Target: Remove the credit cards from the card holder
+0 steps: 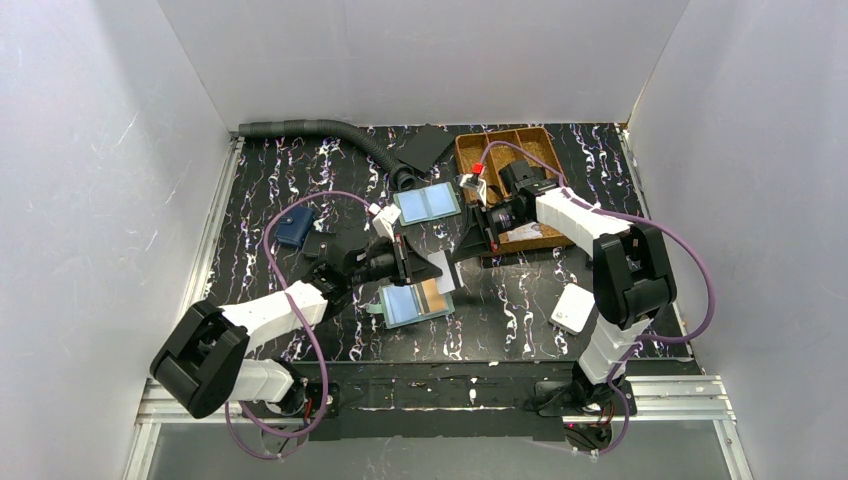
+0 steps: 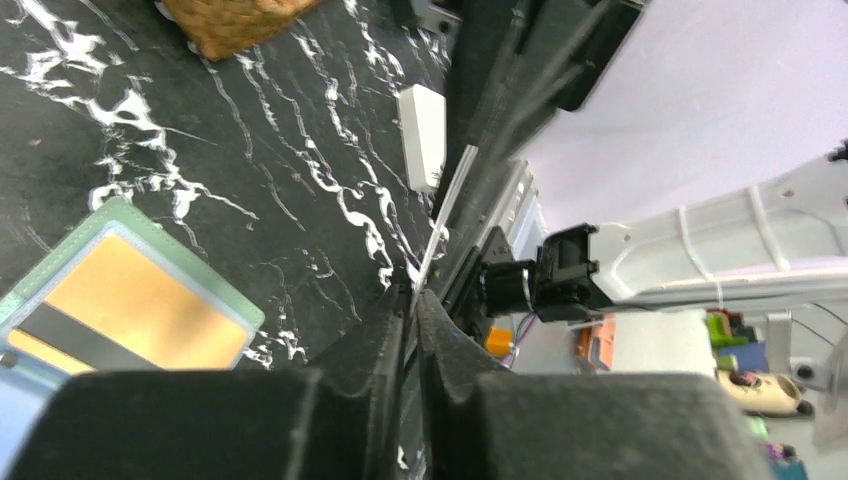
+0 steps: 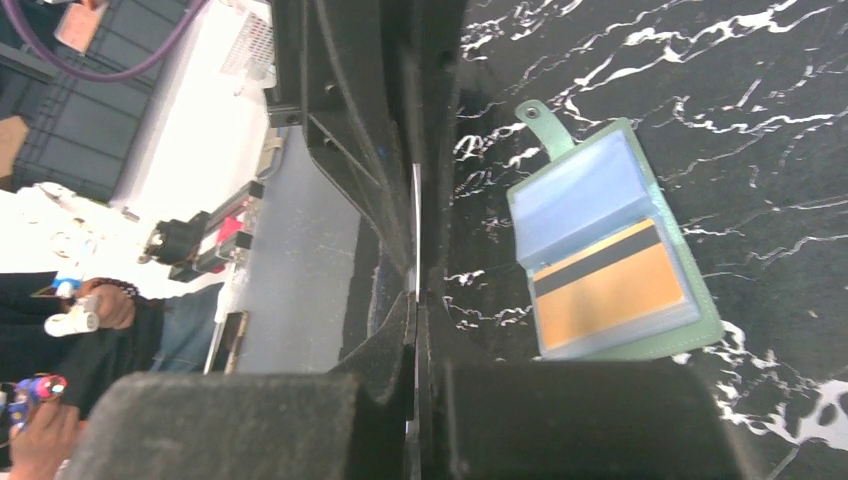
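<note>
A thin pale card (image 1: 444, 270) is held edge-on in the air between both grippers, above the open green card holder (image 1: 405, 306), which shows an orange card (image 3: 605, 295) in its sleeve. My right gripper (image 1: 462, 255) is shut on the held card, seen as a thin line in the right wrist view. My left gripper (image 1: 424, 266) is at the card's other edge; in the left wrist view its fingertips (image 2: 440, 350) are close around that edge, nearly closed.
A second open holder (image 1: 426, 204) lies behind, with a wicker tray (image 1: 545, 242) at back right, a blue wallet (image 1: 294, 225) at left and a white box (image 1: 572, 308) at front right.
</note>
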